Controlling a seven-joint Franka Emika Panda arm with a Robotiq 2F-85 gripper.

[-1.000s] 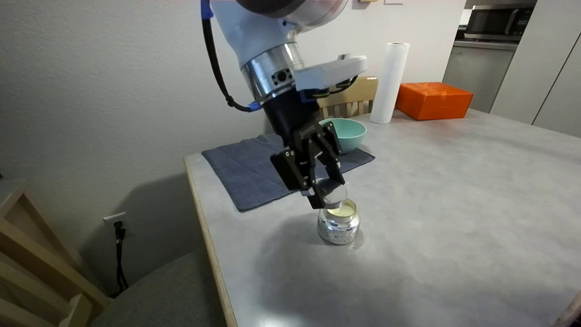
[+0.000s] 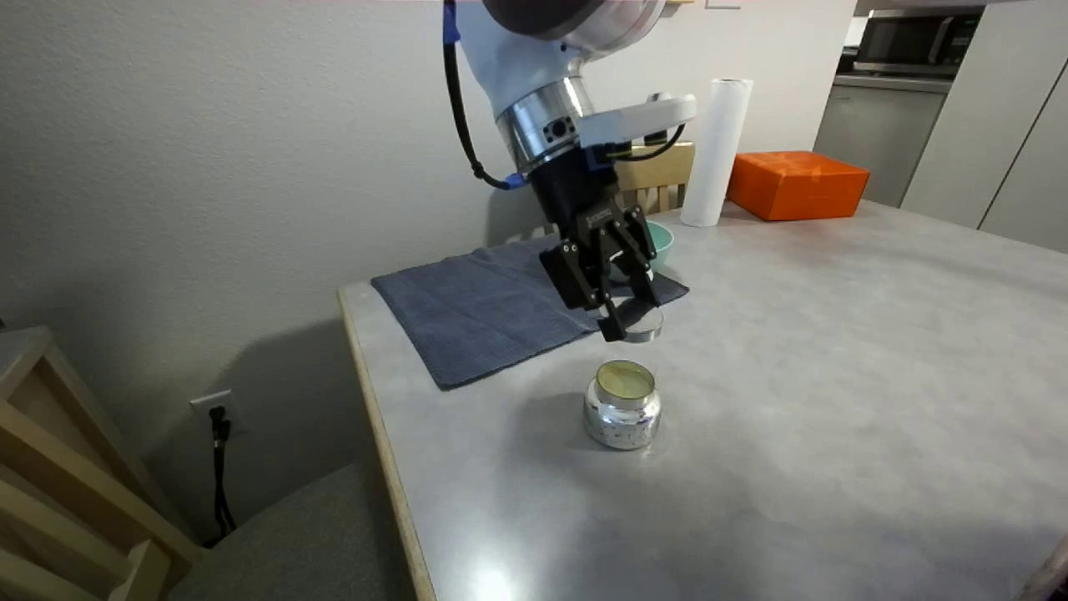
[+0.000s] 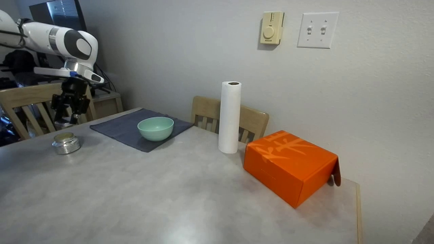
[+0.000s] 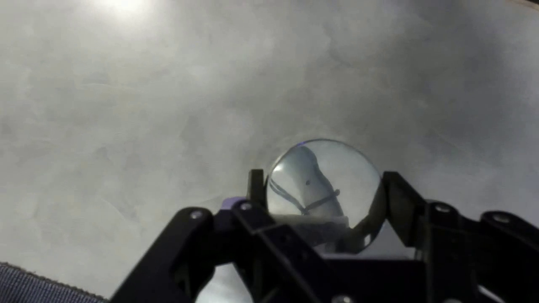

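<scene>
Between its fingers my gripper is shut on a round, mirror-like silver lid [image 4: 353, 176], which reflects the arm. In exterior view 1 the gripper [image 2: 632, 315] holds the lid [image 2: 643, 329] in the air, behind and above an uncovered silver candle jar [image 2: 622, 416]. That jar stands upright on the grey table, pale wax showing at its top. Exterior view 2 has the jar [image 3: 66, 144] at the left, just below the gripper [image 3: 67, 122]. The jar does not show in the wrist view.
A dark blue cloth [image 2: 481, 315] lies behind the jar, with a mint-green bowl [image 3: 155, 128] on it. Farther along stand a paper towel roll [image 3: 230, 118] and an orange box [image 3: 284, 162]. Much of the grey table [image 3: 162, 195] is bare.
With the lid in its grasp, my gripper has moved up and away from the jar, toward the bowl. The jar stays where it was, its opening now clear of the lid.
</scene>
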